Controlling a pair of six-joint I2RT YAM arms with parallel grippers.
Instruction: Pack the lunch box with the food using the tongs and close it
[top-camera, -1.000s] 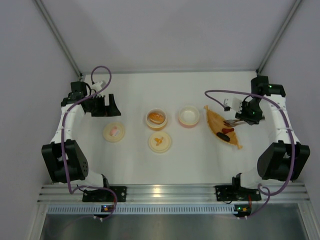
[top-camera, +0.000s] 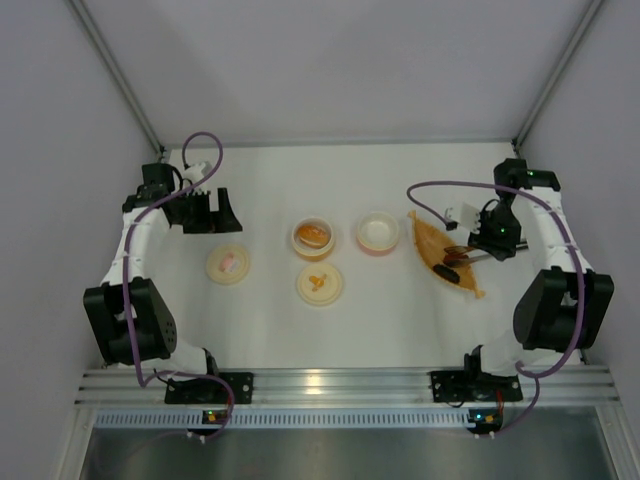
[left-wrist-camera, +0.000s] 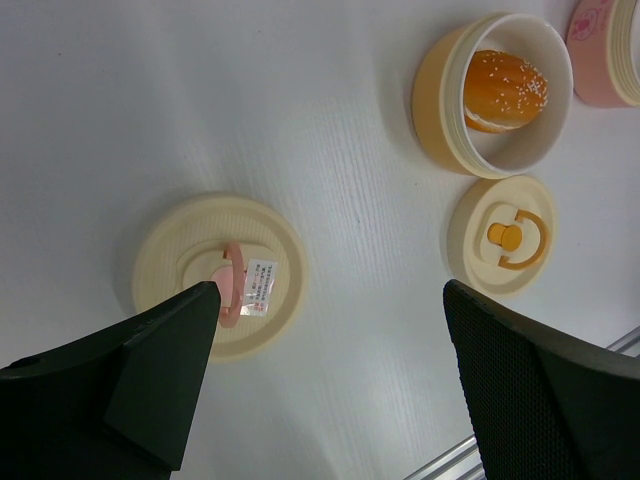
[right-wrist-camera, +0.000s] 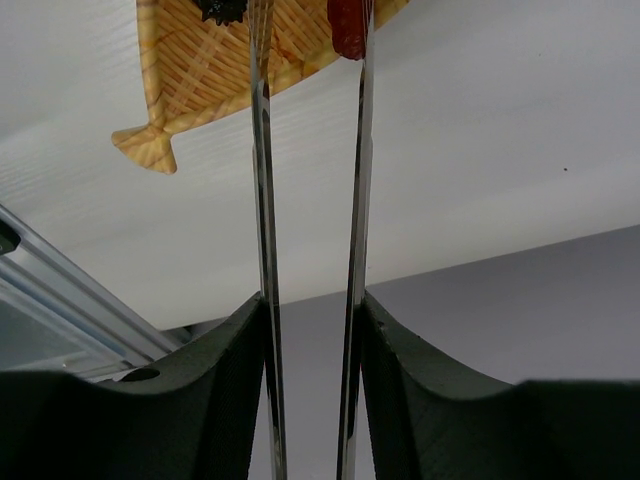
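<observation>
A fish-shaped woven basket (top-camera: 431, 239) lies at the right, holding a dark item (top-camera: 446, 272) and a red item (right-wrist-camera: 345, 25). My right gripper has its long metal fingers over the basket, open, with the red item at their tips; whether they touch it is unclear. A cream lunch box (left-wrist-camera: 438, 100) holds a sesame bun (left-wrist-camera: 505, 88); beside it stands an empty pink-based box (top-camera: 378, 230). My left gripper is open above a cream lid with pink handle (left-wrist-camera: 175, 260).
A lid with orange handle (top-camera: 319, 284) lies in front of the bun's box. The table's middle back and front are clear, with metal rails along the edges.
My right gripper has moved down toward the front of the table, over the red item in the basket. The left arm has stayed still.
</observation>
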